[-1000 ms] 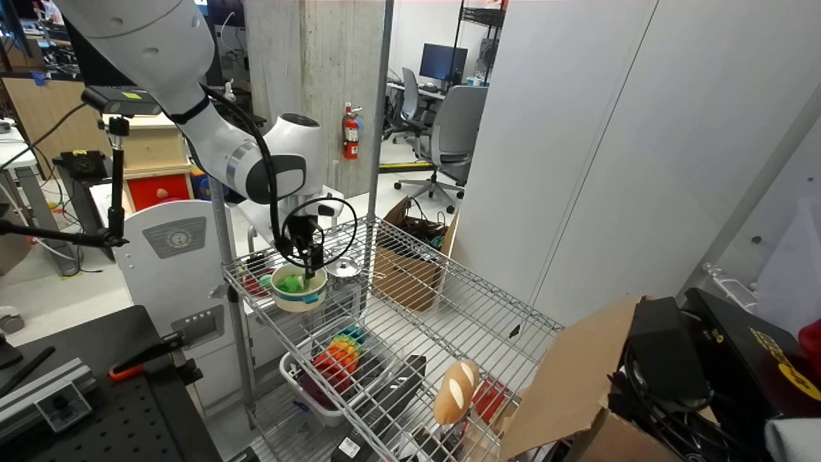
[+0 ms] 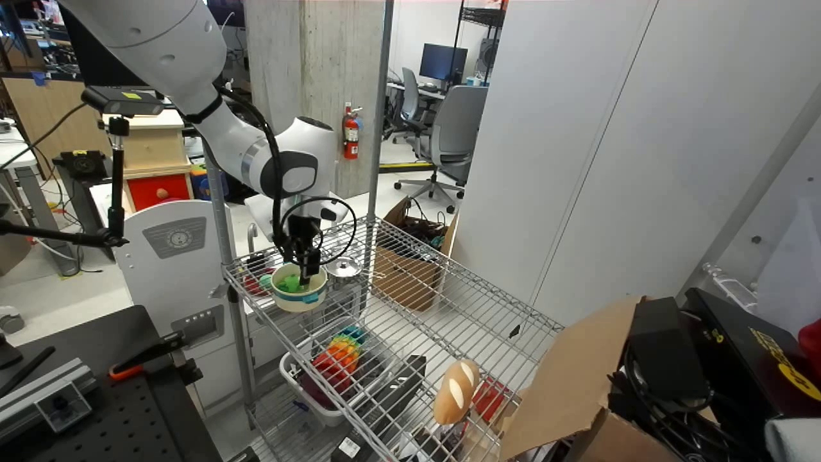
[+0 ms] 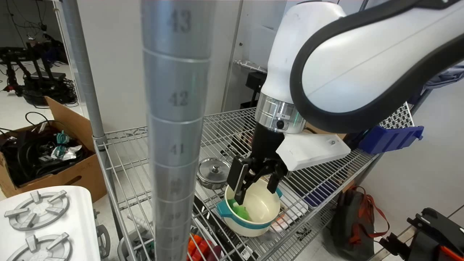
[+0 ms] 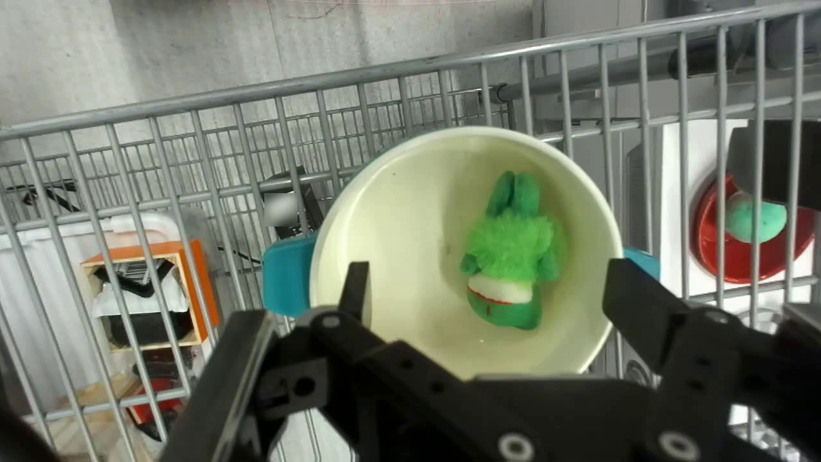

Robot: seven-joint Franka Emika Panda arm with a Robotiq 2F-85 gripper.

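A cream pot with teal handles stands on the wire shelf. Inside it lies a green fuzzy plush toy with a white band, resting on the pot's floor toward the right side of the wrist view. My gripper points down at the pot, its fingertips around rim height, and seems to reach partly inside. Its fingers are apart with nothing gripped; in the wrist view one finger shows near the pot's left side and the other near its right wall. The same pot appears beneath the gripper in the first exterior view.
A lidded metal pot stands close to the cream pot. Farther along the shelf lies a bread loaf, with bare wire between. An upright grey post rises at the shelf's edge. A cardboard box borders the far end.
The arm has shifted a little to the right in the first exterior view, and the fingertips sit slightly lower at the pot. Pot and plush toy look unmoved.
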